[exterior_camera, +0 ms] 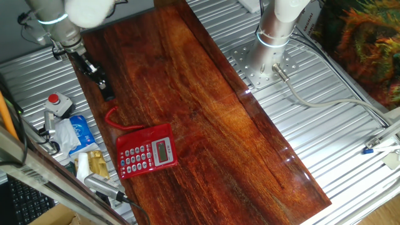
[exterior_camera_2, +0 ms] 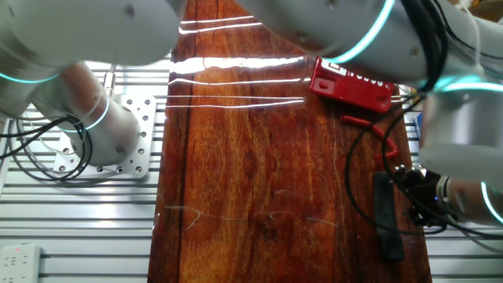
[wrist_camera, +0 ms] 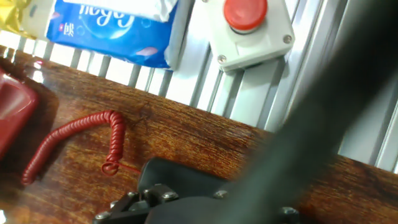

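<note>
A red desk telephone (exterior_camera: 147, 150) with grey keys and a small display lies on the wooden table. Its coiled red cord (wrist_camera: 112, 140) leads by a thin red end to a long black bar, seemingly the handset (exterior_camera_2: 387, 216), near the table's edge. My gripper (exterior_camera: 99, 80) is low beside this black piece, at the table's left side in exterior view 1. In the wrist view the black piece (wrist_camera: 177, 180) lies close against the gripper's dark linkage at the bottom. The fingertips are hidden there, so whether they grip it cannot be told.
Just off the table edge stand a box with a red button (wrist_camera: 245, 12) and a blue tissue pack (wrist_camera: 118, 31). Black cables (exterior_camera_2: 354, 173) loop near the arm. Most of the wooden table (exterior_camera: 206, 112) is bare.
</note>
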